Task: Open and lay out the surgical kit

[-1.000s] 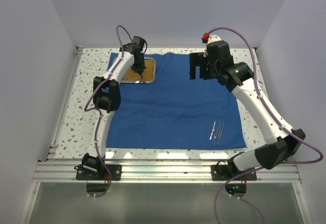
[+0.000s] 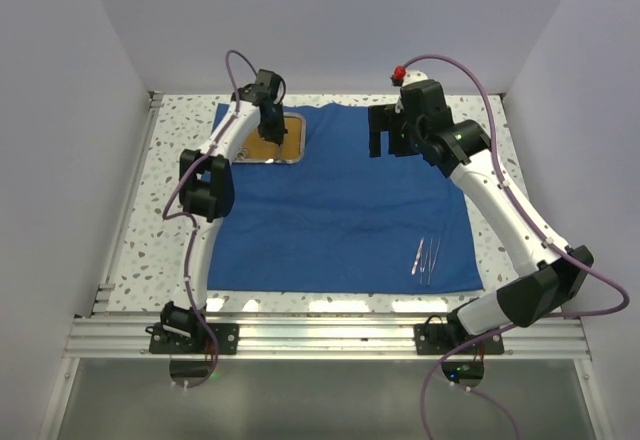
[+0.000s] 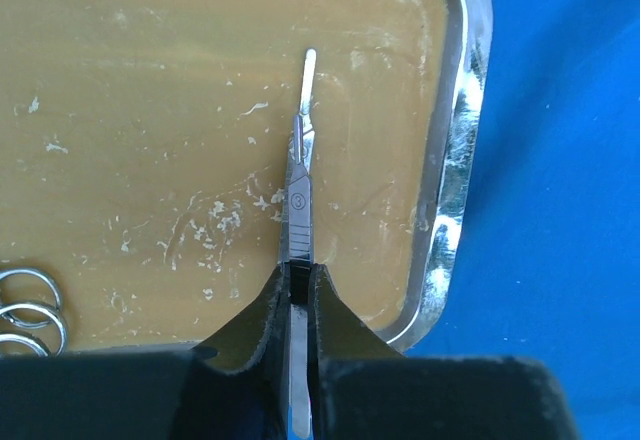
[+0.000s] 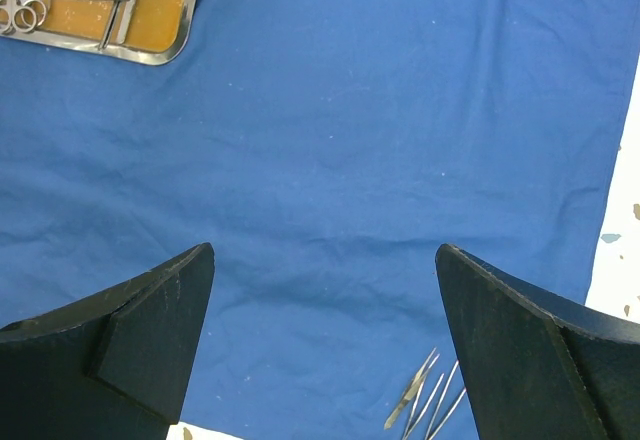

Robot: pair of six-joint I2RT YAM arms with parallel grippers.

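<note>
A metal tray (image 3: 455, 160) lined in tan holds a scalpel handle (image 3: 298, 205) and ringed scissors (image 3: 30, 320). My left gripper is low over the tray, its fingertips close together around the scalpel handle; whether they grip it is unclear. In the top view it sits at the tray (image 2: 300, 140). My right gripper hangs open and empty above the right part of the blue cloth (image 2: 330, 220). Several slim instruments (image 2: 422, 260) lie side by side at the cloth's lower right.
The blue cloth's middle and lower left are bare. A speckled white table (image 2: 140, 240) shows around the cloth.
My left arm has shifted slightly at the tray in the top view. The right arm has moved very slightly left.
</note>
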